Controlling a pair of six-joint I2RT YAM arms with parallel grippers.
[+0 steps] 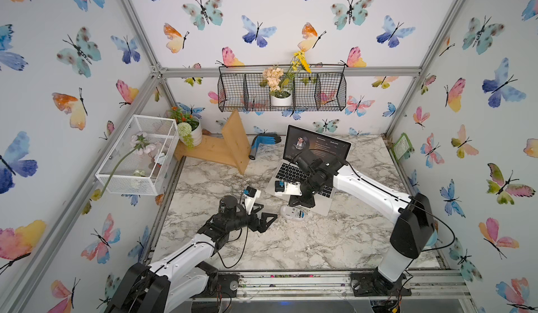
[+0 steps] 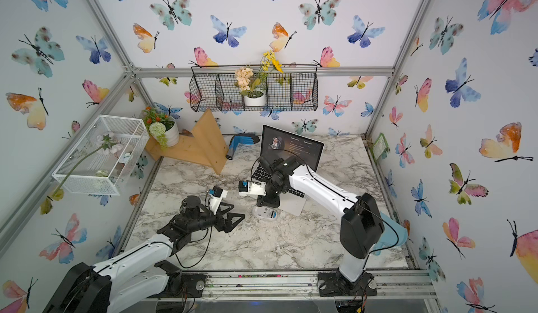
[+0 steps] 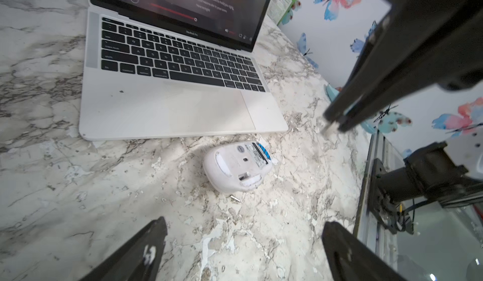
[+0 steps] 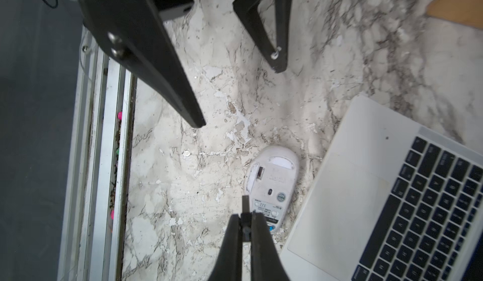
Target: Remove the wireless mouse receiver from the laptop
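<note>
A silver laptop (image 3: 181,104) stands open at the back centre. In front of it a white mouse (image 3: 236,165) lies upside down, with a small slot in its underside visible. My right gripper is raised over the mouse near the laptop's front edge, shut on a small dark piece at its fingertips, too small to identify surely. My left gripper (image 1: 263,217) stands open left of the mouse, empty.
A wooden stand (image 1: 235,144), a potted plant (image 1: 190,133) and blue-black gloves (image 1: 263,140) are at the back left. A light-blue dustpan (image 2: 392,237) lies at the right. The front of the table is largely clear.
</note>
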